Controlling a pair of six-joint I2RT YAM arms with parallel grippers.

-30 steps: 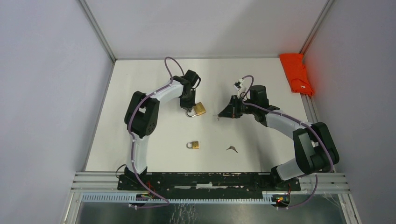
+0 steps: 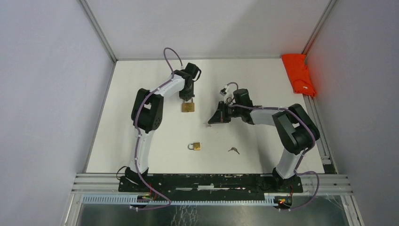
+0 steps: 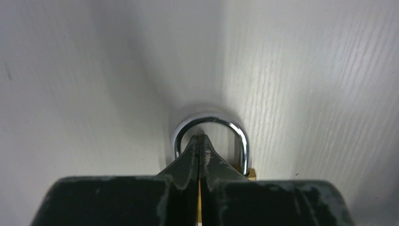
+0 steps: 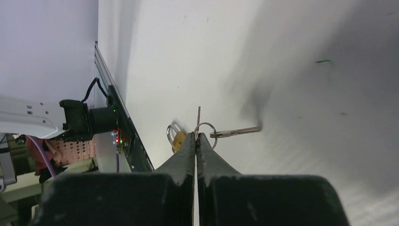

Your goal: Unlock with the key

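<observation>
The larger brass padlock [image 2: 187, 108] lies flat at the table's middle left, its shackle facing the far wall. My left gripper is shut, its tips over the opening inside the steel shackle [image 3: 210, 116]; nothing shows between them. Part of the lock body is hidden behind the fingers. To the right, my right gripper [image 2: 210, 122] is shut on a thin ring carrying two keys [image 4: 237, 132]. One key points sideways, the other away from the fingertips. These keys are apart from the larger padlock, on its right.
Nearer the front lie a smaller brass padlock [image 2: 196, 146] and another set of keys [image 2: 234, 150]. A red cloth [image 2: 298, 73] rests at the far right corner. Bare table surrounds the larger padlock on its left and right.
The left gripper has moved toward the far wall, and the larger padlock has swung round from slanted to straight. My right gripper has come left, closer to the padlock, with its keys.
</observation>
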